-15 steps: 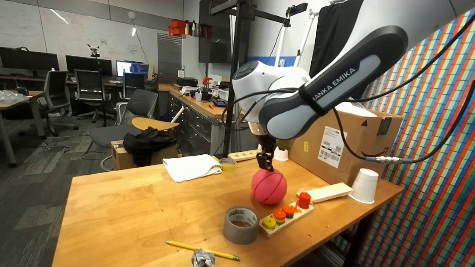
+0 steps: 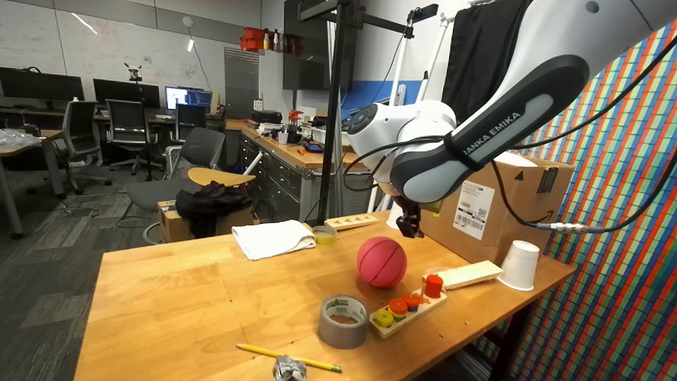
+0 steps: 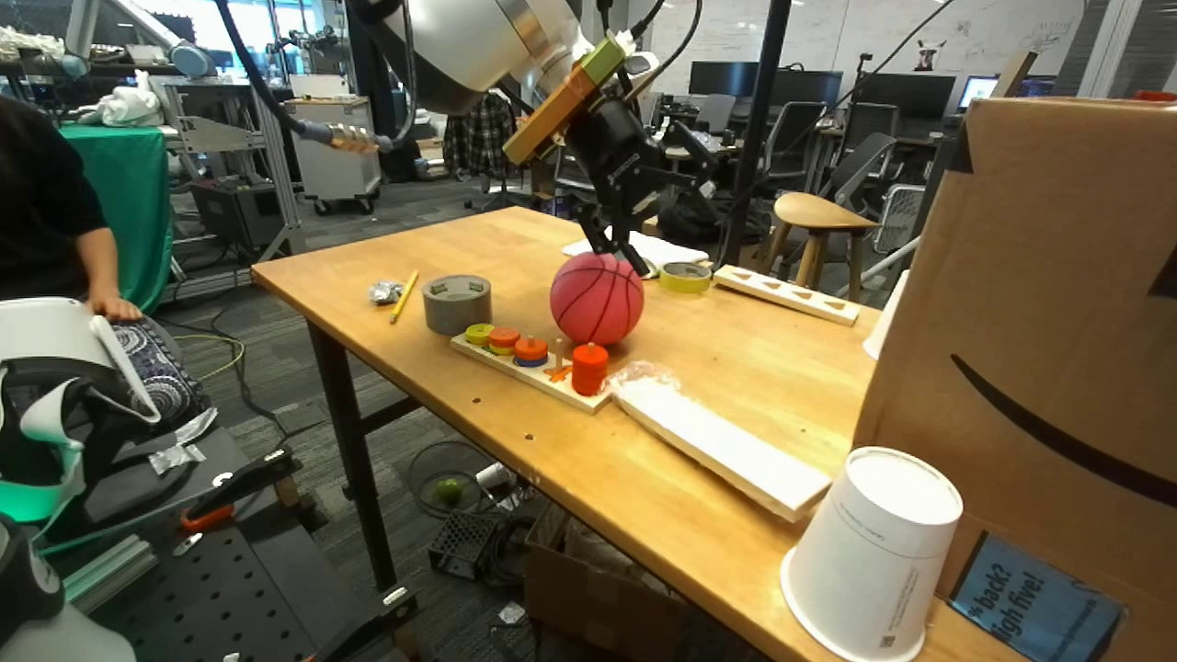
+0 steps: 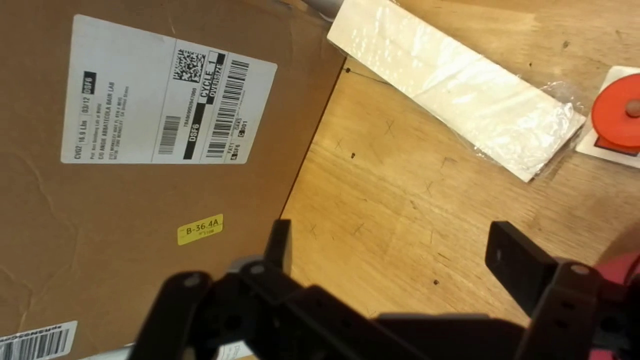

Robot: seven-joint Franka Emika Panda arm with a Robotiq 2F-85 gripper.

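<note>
A pink basketball-patterned ball (image 2: 381, 261) rests on the wooden table behind the grey tape roll. My gripper is open in the wrist view, with only bare tabletop showing between its fingers. From exterior view 2 the gripper (image 3: 615, 263) appears above and behind the ball (image 3: 597, 300); in exterior view 1 it stands up and to the right, apart from the ball. Only a pink sliver of the ball (image 4: 621, 267) shows at the wrist view's right edge, partly covered by a finger.
A large cardboard box (image 4: 150, 198) stands close on one side. Near the ball lie a peg board with rings (image 3: 530, 370), a wrapped wooden plank (image 3: 723, 447) and grey tape (image 2: 343, 327). A white cup (image 2: 519, 265) is upside down. The table's left half is mostly clear.
My gripper has moved right, away from just above the ball and toward the box. The ball sits very slightly farther left and back.
</note>
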